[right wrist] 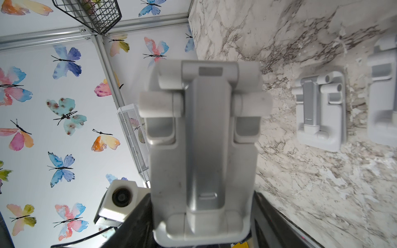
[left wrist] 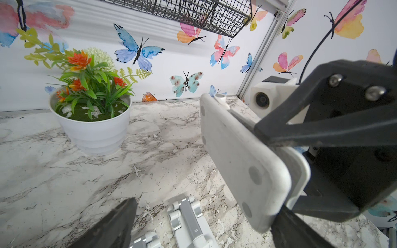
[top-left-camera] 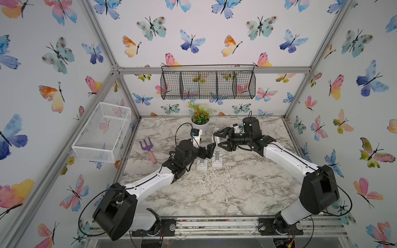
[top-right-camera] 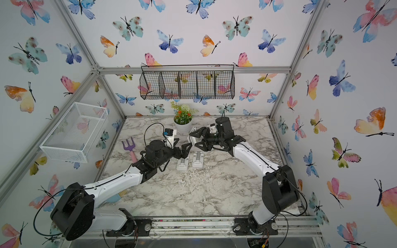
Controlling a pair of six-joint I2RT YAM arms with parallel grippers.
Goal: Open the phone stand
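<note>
A folded white and grey phone stand is held off the table by my right gripper, whose fingers press its two long sides near one end. From the left wrist view the flat back of this stand shows, with round grey pads. My left gripper is open; its right finger reaches the lower end of the stand, partly hidden behind it, and I cannot tell whether they touch. Two more folded stands lie on the table below.
A potted plant stands at the back. To the left lie a purple and pink garden fork and a white mesh basket on the wall. A black wire rack hangs behind. The table's front is clear except for a blue item with a yellowish edge at the left, partly hidden by the left arm.
</note>
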